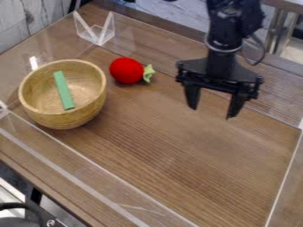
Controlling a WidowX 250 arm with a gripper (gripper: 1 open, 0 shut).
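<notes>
The dark robot gripper (222,96) stands over the right middle of the wooden table (166,168), its two fingers spread apart with nothing visible between them. A red round object (126,70) with a green leafy piece lies to its upper left. A wooden bowl (84,105) at the left holds a long green bar (64,92).
A small clear wire-like or plastic container (95,28) stands at the top left. The front and middle of the table are clear. The table's right edge runs near the frame's right side.
</notes>
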